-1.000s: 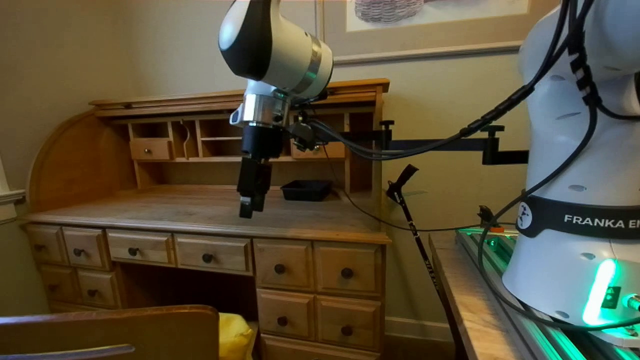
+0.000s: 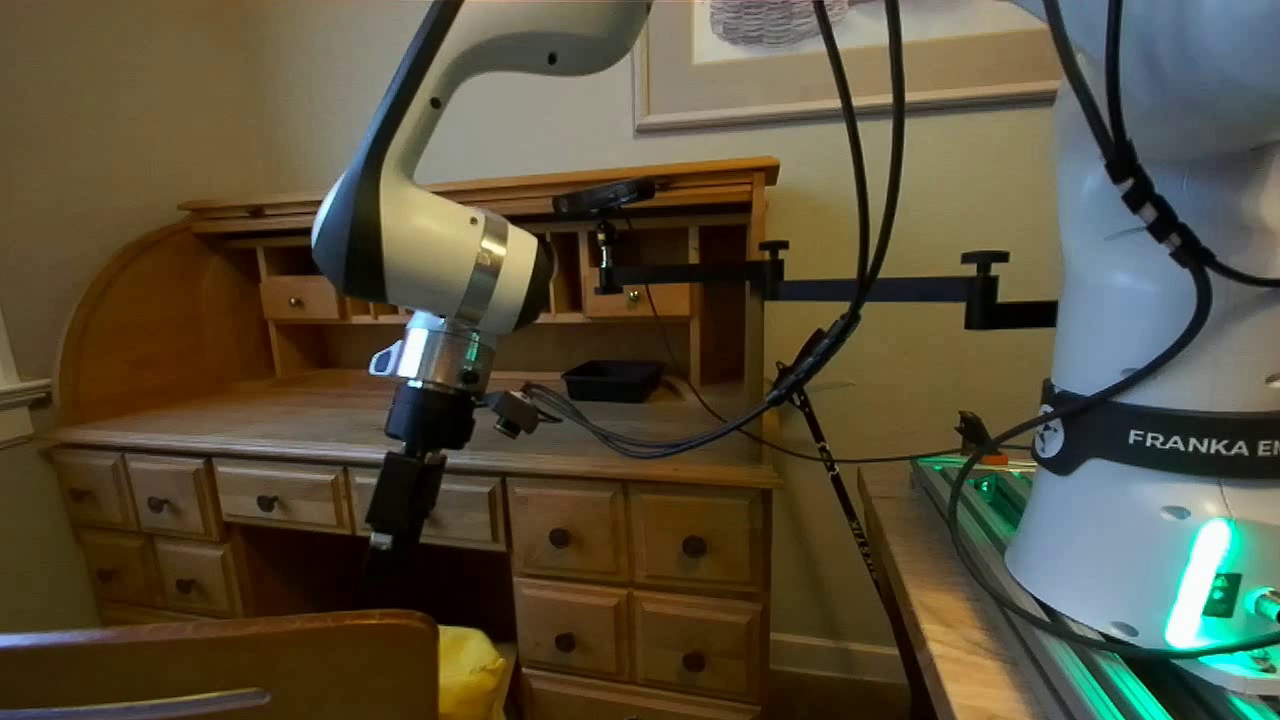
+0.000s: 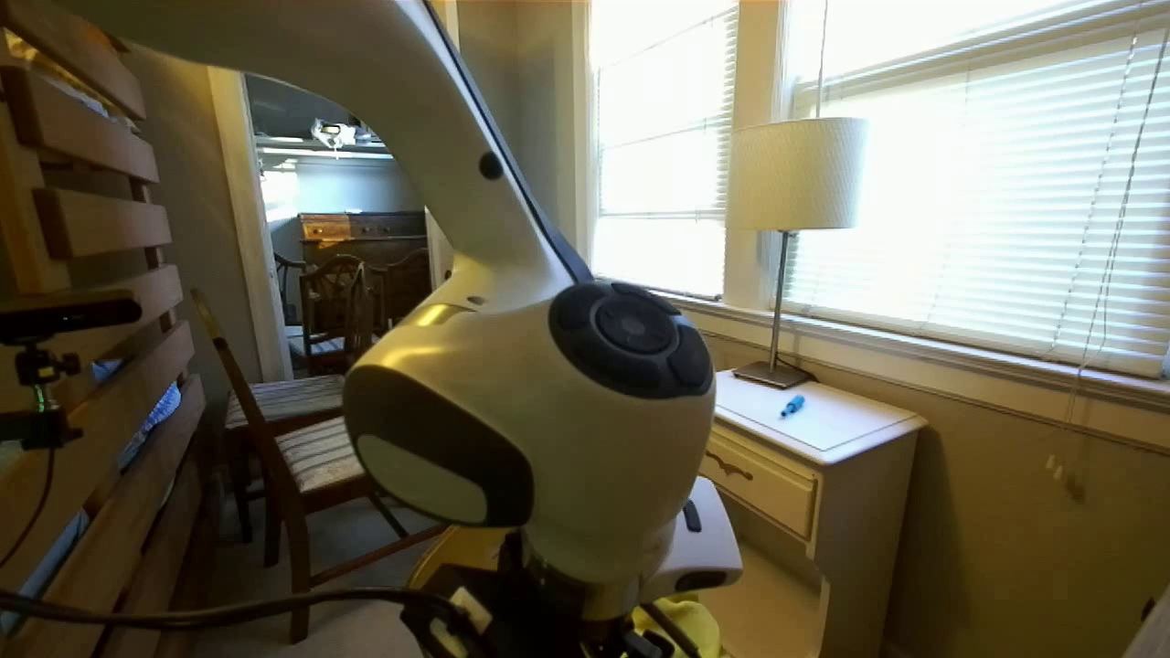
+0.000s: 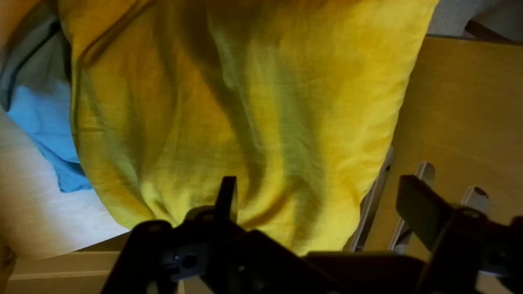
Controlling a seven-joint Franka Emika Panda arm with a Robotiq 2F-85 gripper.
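Observation:
Yellow cloth (image 4: 245, 112) fills most of the wrist view, wrinkled and spread over the chair seat; exterior view 1 shows only a corner of the yellow cloth (image 2: 468, 674) beside the chair back. To its left in the wrist view, a blue cloth (image 4: 41, 127) is partly covered by it. My gripper is open above the yellow cloth's lower edge, its two fingers wide apart and nothing between them. From the side, the gripper (image 2: 390, 540) points down in front of the desk, higher than the chair back.
The slatted wooden chair back (image 2: 216, 666) stands close by the cloth. Behind is a roll-top desk (image 2: 276, 402) with a black tray (image 2: 613, 380) on it. A white side table (image 3: 817, 422) holds a lamp (image 3: 803, 175) and a small blue object (image 3: 792, 406).
My arm has moved left and down in exterior view 1, from in front of the desktop to the level of the desk drawers. The cloth's visible corner looks the same.

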